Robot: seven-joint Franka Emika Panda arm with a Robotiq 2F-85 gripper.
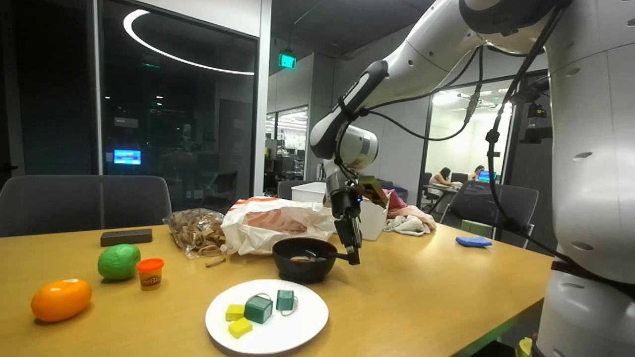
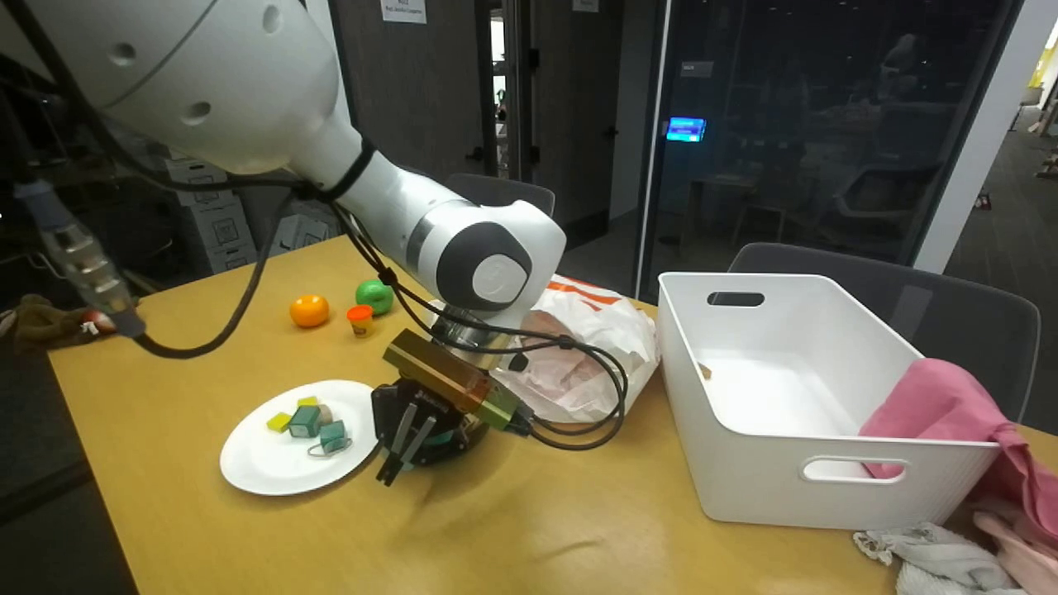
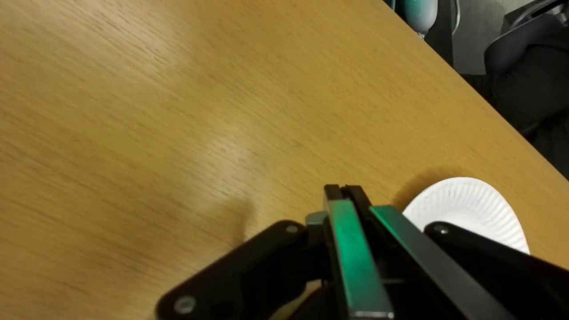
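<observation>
My gripper (image 1: 352, 253) points down just right of the black bowl (image 1: 303, 270) in exterior view 1. Its fingers are shut on a dark handle (image 1: 339, 256) that reaches across the bowl's rim; what it belongs to is unclear. Inside the bowl lie small pieces, hard to make out. Exterior view 2 has the gripper (image 2: 394, 471) in front of the bowl, hiding most of it. In the wrist view the gripper's (image 3: 344, 189) fingers lie close together over bare table, and the held thing is hard to see.
A white plate (image 1: 268, 339) with green and yellow blocks stands in front of the bowl. Behind are a plastic bag (image 1: 280, 217) and a white bin (image 2: 793, 486). An orange fruit (image 1: 62, 300), a green fruit (image 1: 119, 262) and a Play-Doh tub (image 1: 151, 274) sit left. The table's right side is mostly clear.
</observation>
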